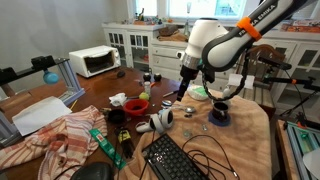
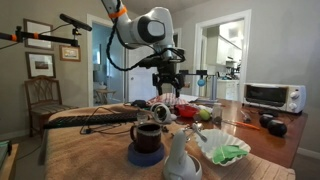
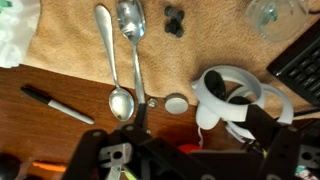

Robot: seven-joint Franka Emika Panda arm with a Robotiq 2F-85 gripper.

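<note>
My gripper [image 1: 187, 90] hangs above the table, behind and left of the mug in exterior view 1. Its fingers stand wide apart in the wrist view, with nothing held between them. Below it lie two metal spoons, one whose bowl [image 3: 121, 103] points toward the gripper and another with its bowl [image 3: 130, 17] turned away. A small round metal disc [image 3: 176, 103] sits near them, beside a white looped device [image 3: 213, 98]. Some small black pieces [image 3: 174, 20] rest on the tan mat. The dark mug [image 2: 150, 135] stands upright on a dark blue round base [image 2: 146, 157].
A black keyboard [image 1: 176, 160] and its cable occupy the near side. A red bowl [image 1: 136, 106], black tools and a green object [image 1: 103, 142] lie left of the mat. A white bowl [image 2: 222, 147] and a white bottle-shaped object [image 2: 179, 160] stand in exterior view 2's foreground.
</note>
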